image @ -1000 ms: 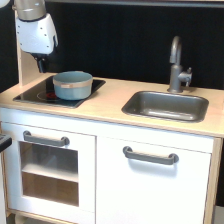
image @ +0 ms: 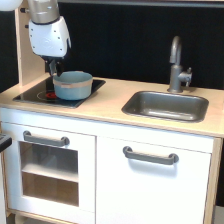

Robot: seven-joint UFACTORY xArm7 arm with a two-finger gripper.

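A blue-grey pot (image: pixel 73 91) stands upright on the black hob (image: pixel 34 96) at the left of the counter. My white arm comes down from the top left, and its small dark gripper (image: pixel 54 70) is at the pot's left rear rim. The fingers overlap the rim in this view, so contact is unclear. Whether they are open or shut is too small to make out.
To the right, a metal sink (image: pixel 128 108) is set in the wooden counter (image: pixel 112 96), with a tall faucet (image: pixel 177 70) behind it. Bare counter lies between hob and sink. Below are a glass-fronted oven door (image: pixel 50 166) and a white cabinet door (image: pixel 150 190).
My arm and gripper have moved right and down, from left of the pot to its left rear rim. The pot stays in about the same place.
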